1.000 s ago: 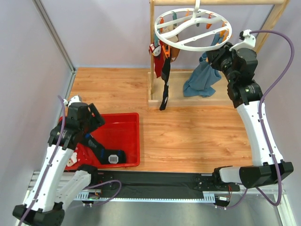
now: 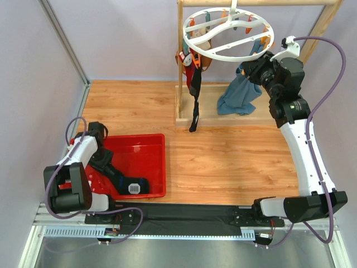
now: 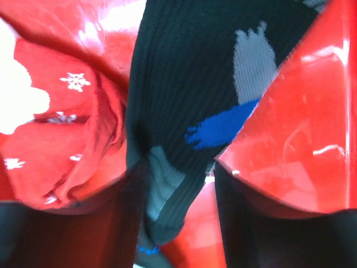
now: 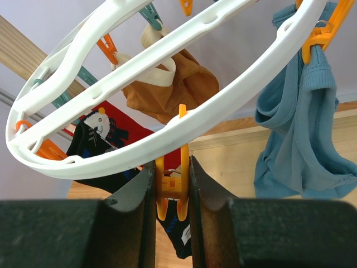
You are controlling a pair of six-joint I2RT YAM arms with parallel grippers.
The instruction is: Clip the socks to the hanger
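In the red bin, dark socks with grey and blue patches lie beside a red snowflake sock. My left gripper is low over the dark sock, fingers apart, blurred in its wrist view. My right gripper is shut on an orange clip at the rim of the white hanger. Blue, brown, red and black socks hang from the hanger; a black one dangles below it.
The wooden stand holds the hanger at the back. The wooden tabletop between bin and stand is clear. Side walls border the workspace.
My left arm has lowered into the bin over the dark sock, its forearm swinging round. The right arm stays at the hanger.
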